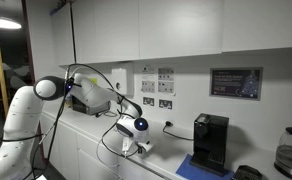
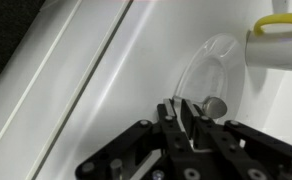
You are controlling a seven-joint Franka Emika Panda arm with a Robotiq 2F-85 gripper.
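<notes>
In the wrist view, my gripper reaches down to the white counter with its two fingertips close together. Just beyond them lies a clear, rounded plastic piece (image 2: 208, 70), its near edge by the fingertips. Whether that edge is between the fingers cannot be made out. A small round metallic object (image 2: 215, 107) sits right of the fingertips. At the upper right is a white mug (image 2: 278, 50) with a yellow handle (image 2: 277, 20). In the exterior view, the gripper (image 1: 132, 153) is low over the counter, too small to show its fingers.
The counter's front edge (image 2: 78, 90) runs close on the left of the wrist view. In the exterior view, a black coffee machine (image 1: 210, 138) on a blue mat (image 1: 190, 170) and a glass jug (image 1: 291, 155) stand to the right. Wall sockets (image 1: 166, 87) are behind the arm.
</notes>
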